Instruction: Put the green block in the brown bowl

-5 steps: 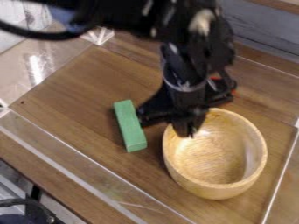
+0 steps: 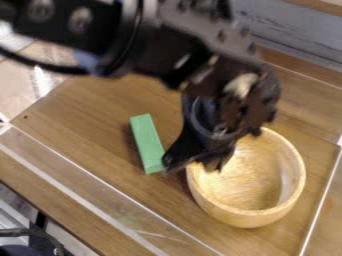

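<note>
The green block (image 2: 146,143) lies flat on the wooden table, left of the bowl. A light brown bowl (image 2: 282,207) stands at the right, its upper left part covered by the gripper. My dark gripper (image 2: 195,161) is low, over the bowl's far-left rim, with its left finger reaching toward the block. It is open with nothing held, and the block is outside its fingers. The left fingertip overlaps the block's lower right edge in this view; whether they touch, I cannot tell. Blur softens the outline of the fingers.
Bare wooden table (image 2: 80,113) surrounds the block on its left and far side. A pale strip (image 2: 80,190) runs along the table's front left. At the back stands a grey wall or panel (image 2: 297,40). The arm covers much of the upper middle.
The gripper and arm have come down and a little to the right. A small red thing behind the gripper is now hidden. Block and bowl have not visibly moved.
</note>
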